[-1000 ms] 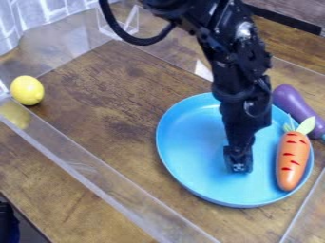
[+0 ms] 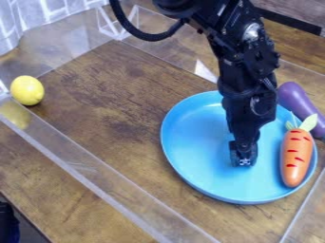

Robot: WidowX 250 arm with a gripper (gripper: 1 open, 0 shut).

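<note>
The black robot arm reaches down from the top, its gripper (image 2: 244, 142) low over the blue plate (image 2: 199, 161), right of the plate's middle. The gripper's dark fingertip has a pale mark. An orange toy carrot (image 2: 296, 157) lies on the plate's right side, beside the gripper.
A purple toy eggplant (image 2: 296, 104) lies beyond the plate at the right. A yellow lemon (image 2: 27, 90) is at the far left, by the clear wall. The wooden floor left of the plate is bare.
The gripper and upper arm have shifted slightly to the right and up, and the plate appears moved slightly to the right too.
</note>
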